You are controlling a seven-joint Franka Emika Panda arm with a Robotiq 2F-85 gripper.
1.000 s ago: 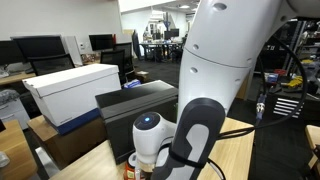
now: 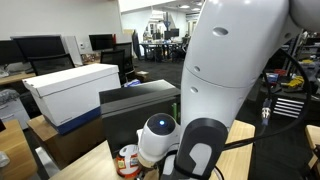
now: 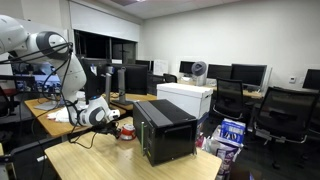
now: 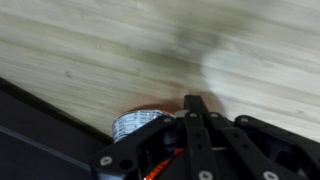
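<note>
A red container with a white label (image 2: 127,161) stands on the wooden table beside a dark box (image 2: 140,112); exterior view 2 shows the same red container (image 3: 127,131) close to the arm's end. In the wrist view, the container's label and lid edge (image 4: 140,122) show at the bottom, partly covered by my gripper. My fingers look closed together, with nothing seen between them. Whether they touch the container I cannot tell. The picture's lower edge cuts off part of the gripper in exterior view 1.
A white box with a blue base (image 2: 75,93) stands behind the dark box. Bare table (image 3: 95,160) lies in front of the arm. The dark box rises close to the container.
The arm has swung to the right in exterior view 1 and appears larger. More of the red container shows now. The container seems to stand where it was.
</note>
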